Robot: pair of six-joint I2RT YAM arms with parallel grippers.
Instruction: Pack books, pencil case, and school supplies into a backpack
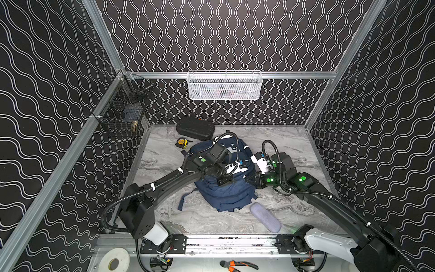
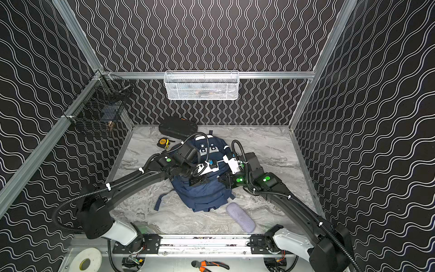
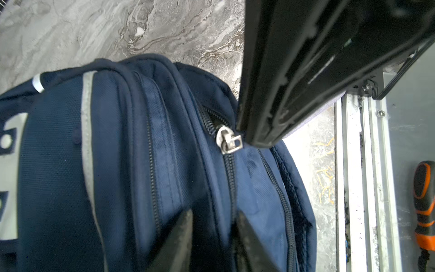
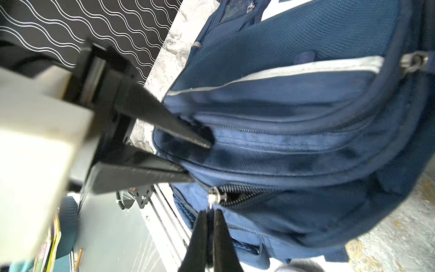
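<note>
The navy backpack point(image 1: 226, 195) lies mid-table, partly covered by both arms. At its right side my right gripper is shut, with the small metal zipper pull point(image 4: 216, 197) between its tips. Beside that zipper pull, a short stretch of zipper point(image 3: 216, 118) is parted. My left gripper hovers close over the fabric, its fingers point(image 3: 182, 226) spread part way and nothing visible between them. A lilac pencil case point(image 1: 265, 217) rests on the table in front of the bag, to the right.
Behind the bag at left are a black hard case point(image 1: 194, 128) and a yellow tape measure point(image 1: 181, 143). A white mesh basket point(image 1: 224, 90) hangs on the back wall, a black wire basket point(image 1: 120, 115) at left. The table's right rear point(image 1: 294, 140) is clear.
</note>
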